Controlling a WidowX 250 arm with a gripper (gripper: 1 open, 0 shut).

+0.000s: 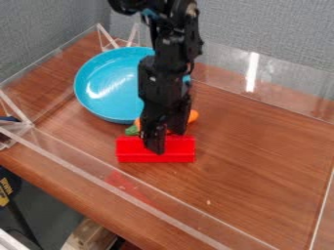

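My black gripper [154, 139] hangs down in the middle of the camera view, its tip low over a red rectangular block [181, 150]. The fingertips are dark and overlap the block, so whether they are open, shut or holding it cannot be made out. Partly hidden behind the gripper is an orange carrot-like object [192, 116] with a green part on the left. A blue plate [102, 83] lies behind it to the left.
The wooden table [255, 166] is clear to the right. Transparent low walls edge the table, with a clear corner brace at back left and clutter off the left front edge.
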